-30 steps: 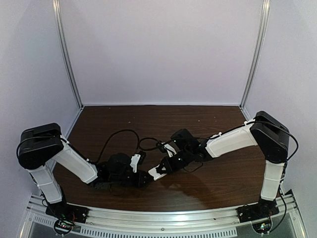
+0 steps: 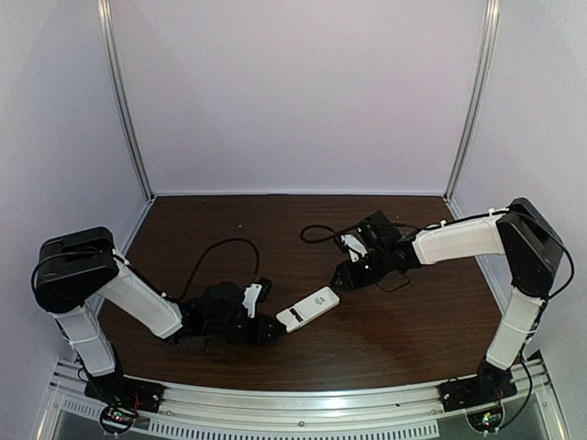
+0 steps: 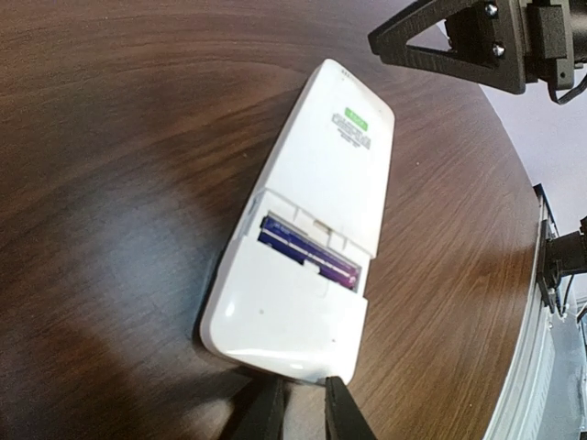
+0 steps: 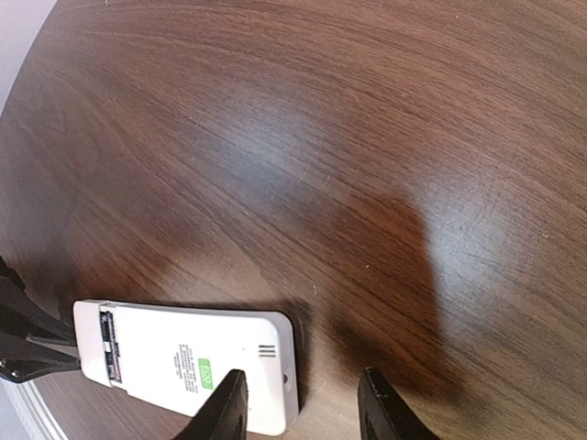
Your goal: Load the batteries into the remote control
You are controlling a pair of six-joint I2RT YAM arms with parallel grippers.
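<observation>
The white remote control (image 2: 312, 305) (image 3: 326, 156) (image 4: 156, 348) lies back-up on the table, its battery compartment uncovered near one end. A purple battery (image 3: 307, 252) sits in that compartment, with part of the cover section over the rest. My left gripper (image 2: 275, 326) is shut on that near end of the remote. My right gripper (image 2: 337, 282) is open, held beyond the remote's far end, above it and to the right, with nothing between its fingers.
The brown table (image 2: 211, 367) is clear around the remote apart from the two arms. White walls stand at the back and sides, with a metal rail along the front edge.
My right gripper has moved right and back, away from over the remote, uncovering it in the top view. The left arm and the remote have stayed in place.
</observation>
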